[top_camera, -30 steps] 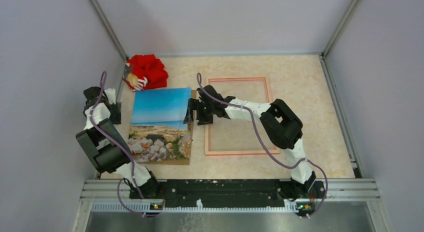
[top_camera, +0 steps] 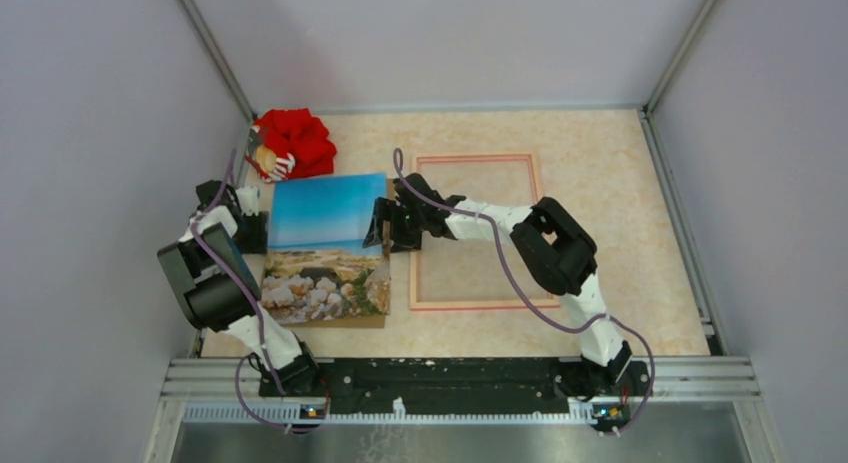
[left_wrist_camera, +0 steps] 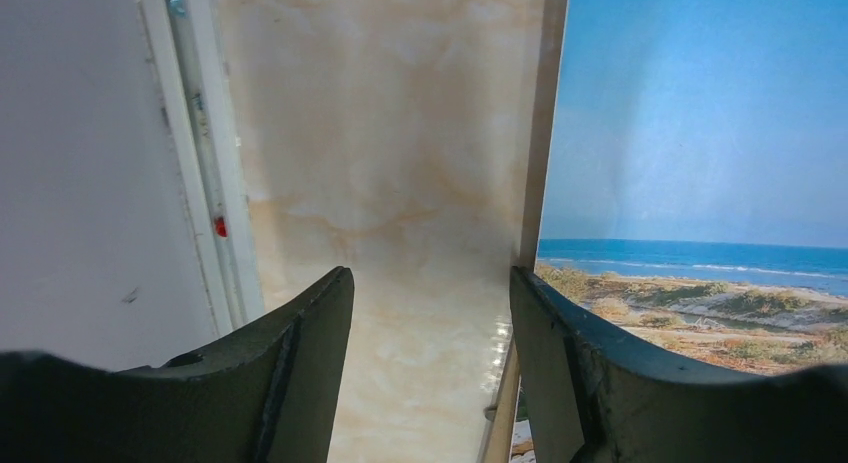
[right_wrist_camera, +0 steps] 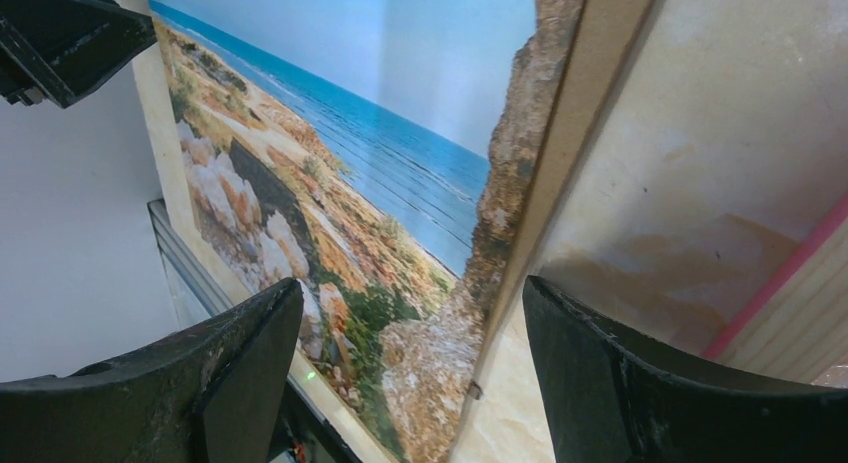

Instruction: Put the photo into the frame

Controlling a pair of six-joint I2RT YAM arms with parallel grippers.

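Observation:
A beach photo [top_camera: 320,283] with brown backing lies on the left of the table, blue sky at top, rocks below. My left gripper is open at its left edge, the right finger touching or very near that edge. My right gripper is open over the photo's right edge, one finger on each side of the worn brown border. The frame [top_camera: 484,304], a thin wooden rectangle with pink edging and a clear middle, lies right of the photo, partly hidden under my right arm.
A red cloth [top_camera: 305,138] with a printed figure lies at the back left. Walls and metal rails enclose the table [top_camera: 640,233]. The table's right side is clear.
My left gripper has moved rightward toward the photo. The photo has shifted slightly right. The right gripper is nearly in the same place.

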